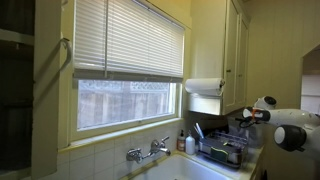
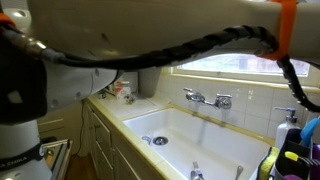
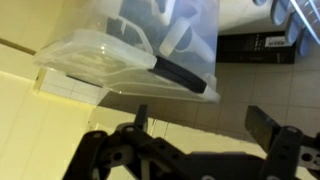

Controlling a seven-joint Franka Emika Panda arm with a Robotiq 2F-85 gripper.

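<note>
In the wrist view my gripper stands open, its two dark fingers wide apart at the lower left and lower right with nothing between them. Beyond them is a clear plastic container with a black strip along its edge; it does not touch the fingers. In exterior view 1 the gripper is small and dark, above the dark dish rack at the counter's right end. The white arm crosses the top of exterior view 2, where the gripper is out of sight.
A white sink with a wall faucet lies beside the rack. Soap bottle and rack items crowd the sink's right. A paper towel roll hangs under the cabinet. A black box lies beyond the container.
</note>
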